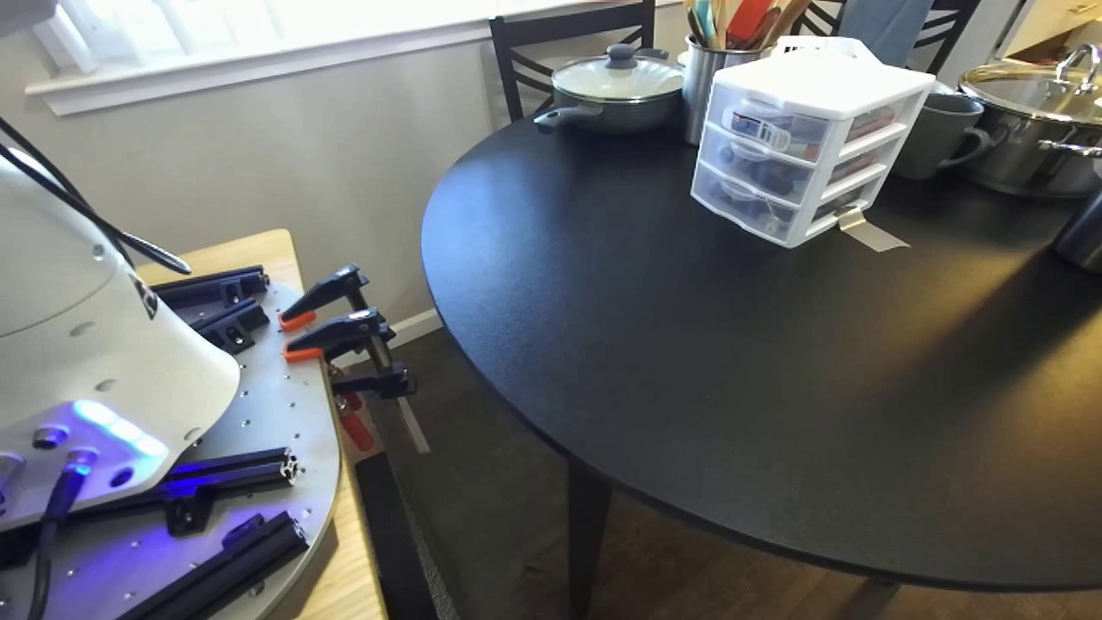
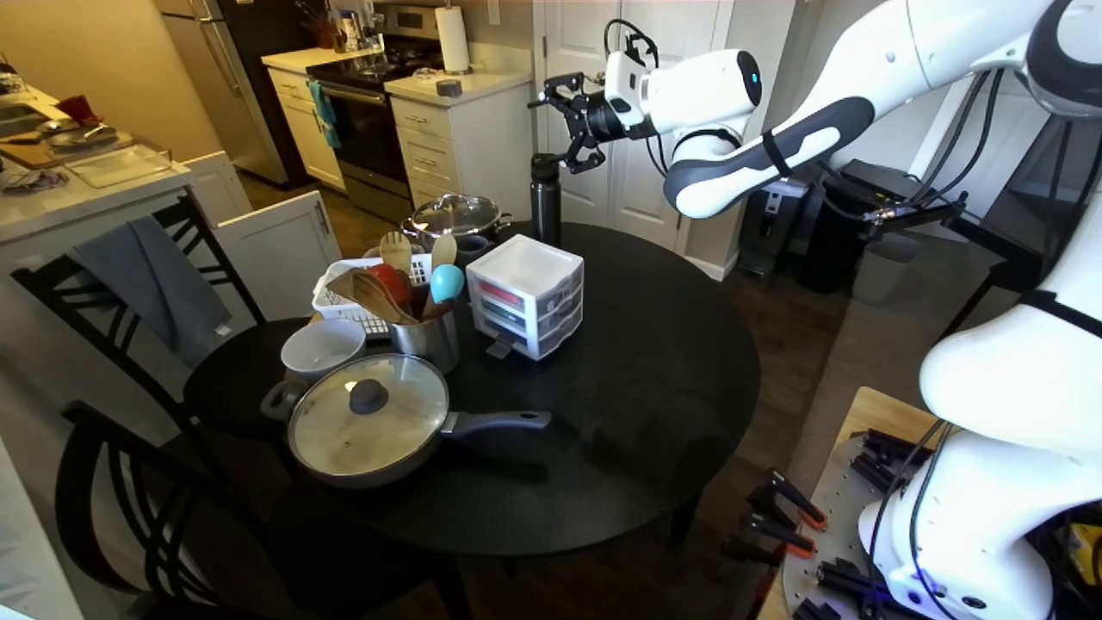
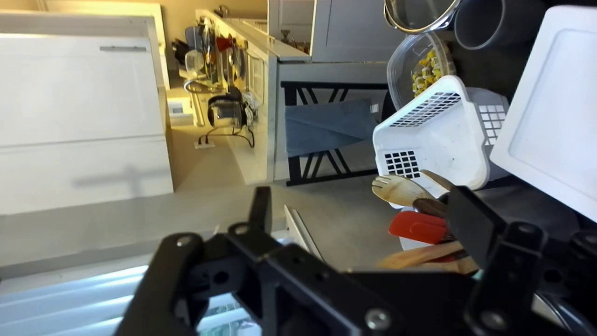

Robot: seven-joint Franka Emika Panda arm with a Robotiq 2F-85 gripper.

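Note:
In exterior view 2 my gripper (image 2: 547, 133) is held high beyond the far side of the round black table (image 2: 661, 310), near the top of a dark bottle (image 2: 545, 201). In the wrist view the two fingers of my gripper stand wide apart, with only background between them. A white drawer unit (image 2: 527, 294) rests on the table. Beside it, a metal holder (image 2: 429, 341) carries several utensils, among them a red spatula (image 3: 417, 227). A lidded pan (image 2: 367, 429) sits near the table edge. Exterior view 1 does not include the gripper.
A white basket (image 3: 436, 145), a grey mug (image 1: 935, 134) and a lidded steel pot (image 1: 1043, 129) cluster near the drawer unit. Wide bare tabletop (image 1: 723, 362) lies on the robot's side. Chairs (image 2: 134, 269) stand around the table.

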